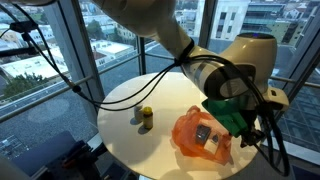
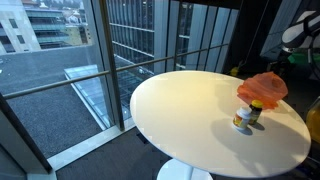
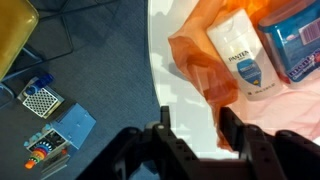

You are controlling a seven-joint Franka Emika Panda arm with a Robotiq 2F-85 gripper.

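A translucent orange plastic bag (image 1: 197,137) lies spread near the right edge of the white round table. In the wrist view, a white Pantene bottle (image 3: 243,58) and a blue bottle (image 3: 297,45) rest on the orange bag (image 3: 192,52). My gripper is over the bag's table-edge side, its dark fingers (image 3: 230,128) apart. A gathered strip of the bag runs down by the right finger; whether it touches is unclear. The fingertips are hard to make out in exterior view 1.
A dark bottle with a yellow cap (image 1: 148,117) and a white bottle (image 2: 242,118) stand on the table (image 2: 200,105). The far side of the tabletop is bare. Beyond the table edge lie the carpet and a blue box (image 3: 75,125).
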